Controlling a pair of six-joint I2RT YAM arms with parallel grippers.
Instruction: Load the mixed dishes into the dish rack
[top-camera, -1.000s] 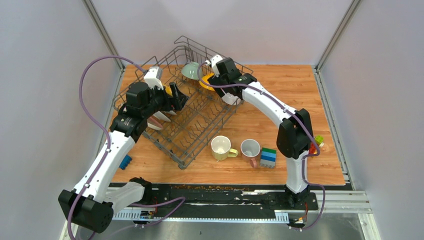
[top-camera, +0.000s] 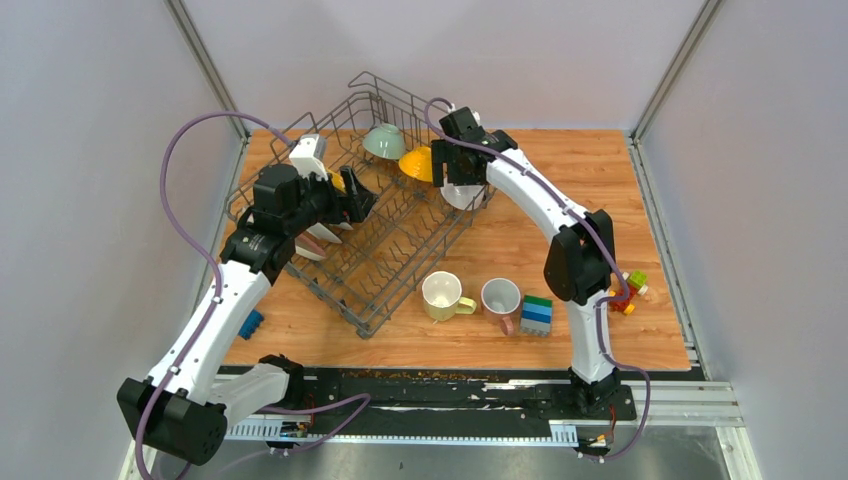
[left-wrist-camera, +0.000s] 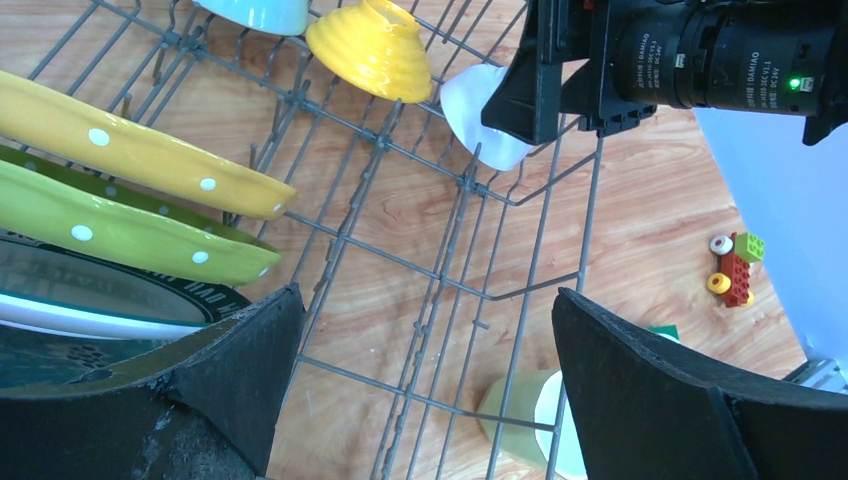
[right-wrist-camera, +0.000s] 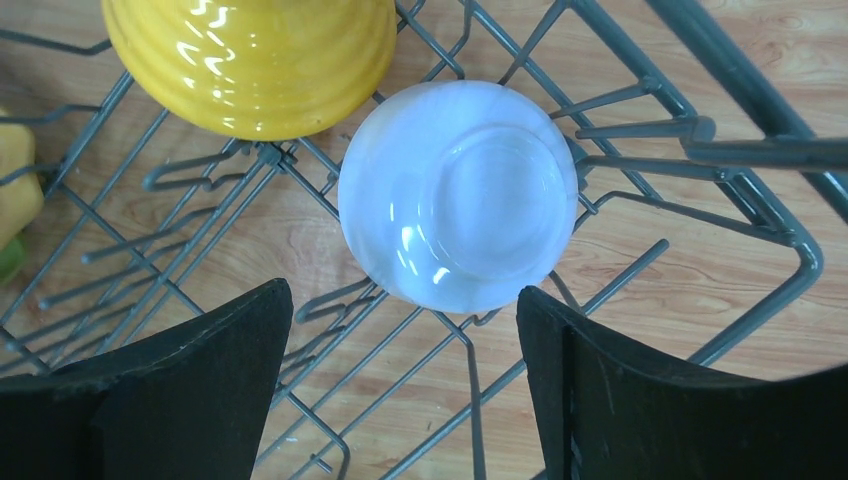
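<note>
The dish rack (top-camera: 362, 315) holds a mint bowl (top-camera: 384, 140), a yellow bowl (right-wrist-camera: 250, 60), a white bowl (right-wrist-camera: 460, 195) lying base-up, and yellow and green plates (left-wrist-camera: 130, 150) among other dishes. My right gripper is open just above the white bowl, empty. My left gripper is open over the rack, empty, beside the plates. A cream mug (top-camera: 440, 296) and a pink mug (top-camera: 500, 298) stand on the table right of the rack's front.
Toy bricks (top-camera: 535, 318) sit beside the mugs, more small bricks (left-wrist-camera: 735, 275) at the right edge, and a blue piece (top-camera: 250, 323) at left. The table (top-camera: 570, 160) is clear at the back right.
My right gripper has moved right and slightly back over the white bowl, and its wrist has turned. The left arm and the visible dishes look unchanged.
</note>
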